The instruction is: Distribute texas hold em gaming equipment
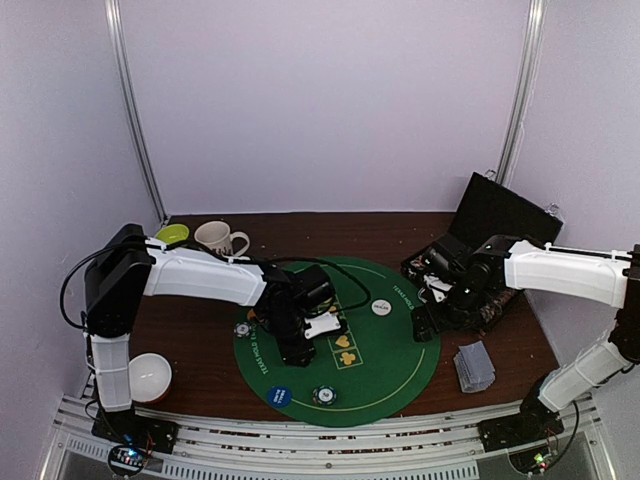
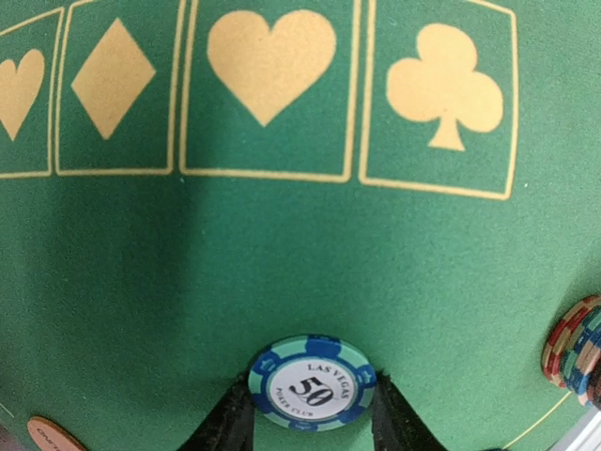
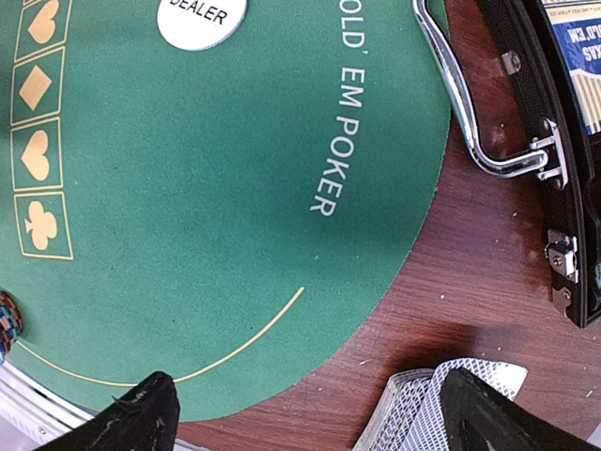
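Note:
A green poker mat (image 1: 380, 380) lies mid-table. In the left wrist view my left gripper has its fingers at either side of a teal 50 chip (image 2: 313, 381); whether they grip it is unclear. A chip stack (image 2: 573, 348) stands to its right, also near the mat's front in the top view. My right gripper is open over the mat's right part, nothing between its fingers. A white dealer button (image 1: 381, 308) lies on the mat, and a deck of cards (image 1: 474, 367) beside it at the right.
An open black case (image 1: 500, 210) stands at the back right. A mug (image 1: 215, 237) and green bowl (image 1: 172, 233) are at the back left, a white bowl (image 1: 150, 377) at the front left. The back middle of the table is clear.

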